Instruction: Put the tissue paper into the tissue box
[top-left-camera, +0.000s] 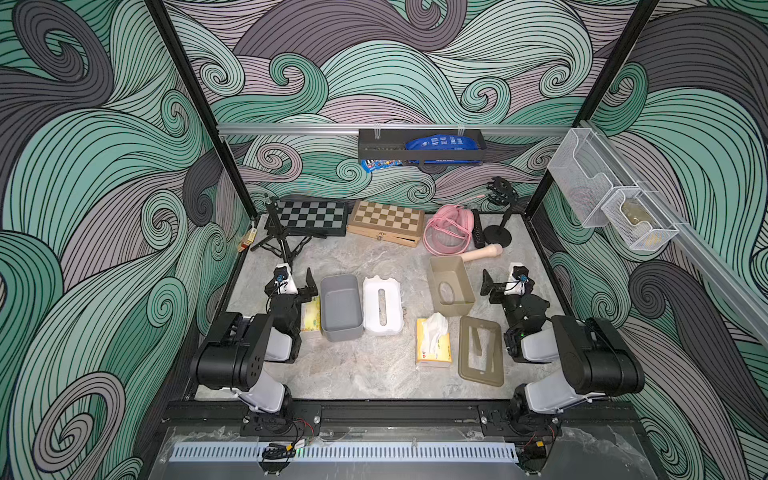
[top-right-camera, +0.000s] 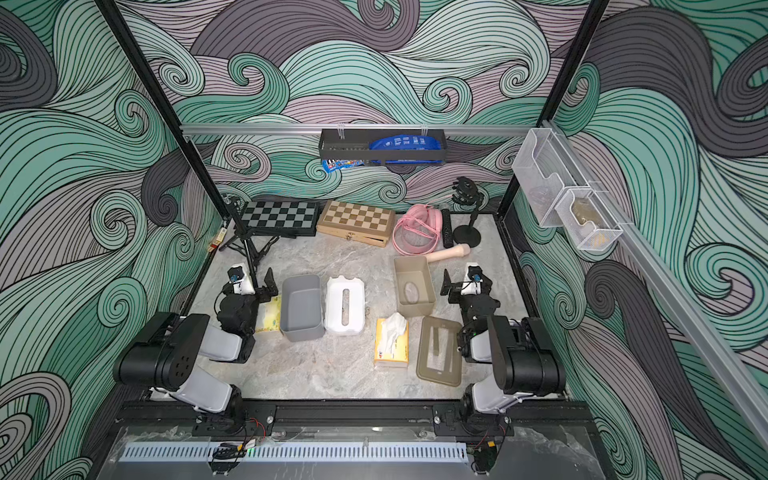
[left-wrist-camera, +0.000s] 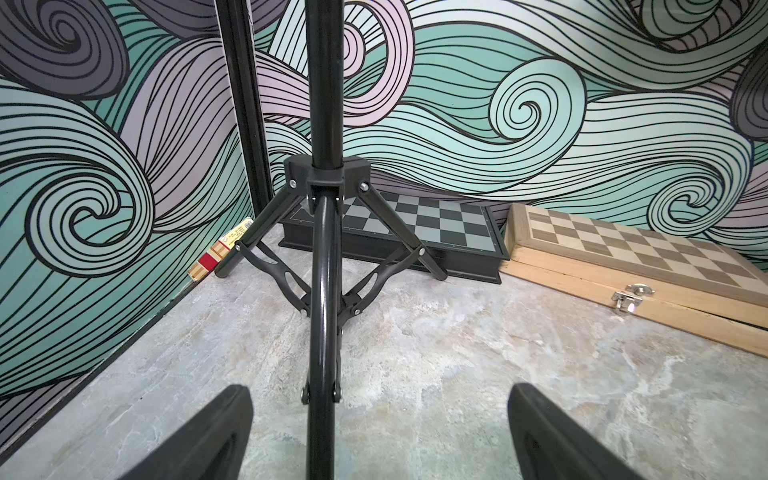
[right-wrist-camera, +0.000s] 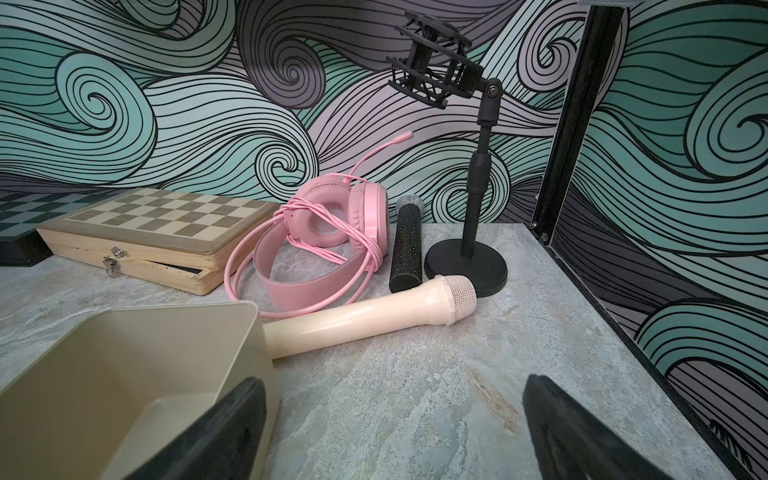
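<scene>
A yellow tissue pack (top-left-camera: 433, 352) with white tissue poking up lies at front centre-right, beside an olive lid (top-left-camera: 480, 372) with a slot. An olive box (top-left-camera: 442, 272) stands open behind them; a white slotted cover (top-left-camera: 370, 320) and grey box (top-left-camera: 342, 308) are left of centre. Another yellow pack (top-right-camera: 267, 320) is partly hidden beside the grey box. My left gripper is open at the left, facing a tripod leg, nothing held. My right gripper is open at the right, beside the olive box, nothing held.
A tripod (left-wrist-camera: 324, 240), two chessboards (top-left-camera: 386, 216), pink headphones (right-wrist-camera: 360, 224), microphones (right-wrist-camera: 360, 320) and a black stand (right-wrist-camera: 466, 272) line the back. Mesh baskets (top-left-camera: 577, 184) hang on the right rail. The front centre-left of the table is clear.
</scene>
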